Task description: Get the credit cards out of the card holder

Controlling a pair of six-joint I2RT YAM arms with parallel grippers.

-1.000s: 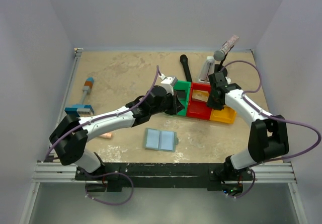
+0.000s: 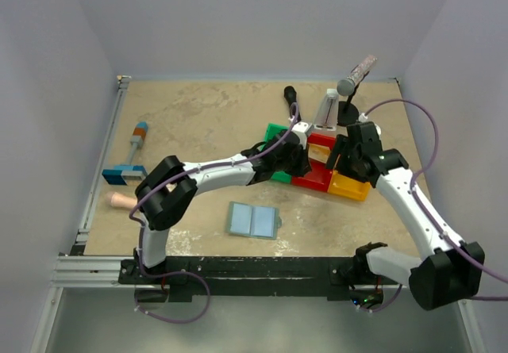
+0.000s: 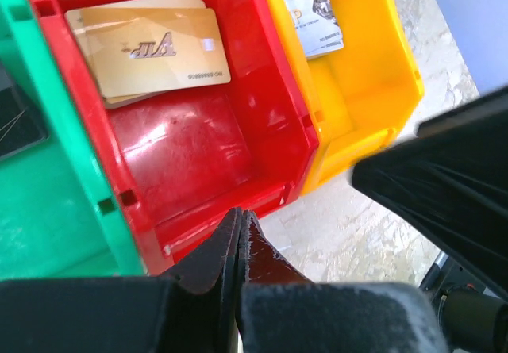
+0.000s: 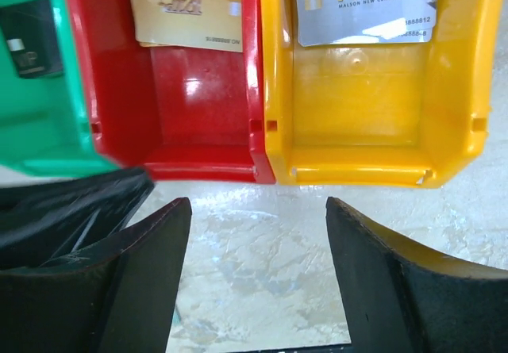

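Note:
An open, light-blue card holder (image 2: 253, 220) lies flat on the table in the top view; whether any card is inside it cannot be told. Gold cards (image 3: 155, 51) rest in the red bin (image 3: 182, 135), and silver VIP cards (image 4: 361, 8) in the yellow bin (image 4: 357, 103). A black card (image 4: 32, 40) is in the green bin (image 4: 20, 123). Over the red bin's front area, my left gripper is shut, with nothing seen between its tips. My right gripper stands open and empty near the front edges of the red and yellow bins.
Behind the bins stand a black microphone-like object (image 2: 291, 99) and a clear bottle (image 2: 361, 71). A blue-orange tool (image 2: 131, 159) lies at far left. My two grippers are close together. Table around the card holder is clear.
My left gripper has moved right, from over the green bin to the red one. The right arm has swung, its elbow now farther right and nearer the front. The card holder has not moved, but the bins have shifted slightly.

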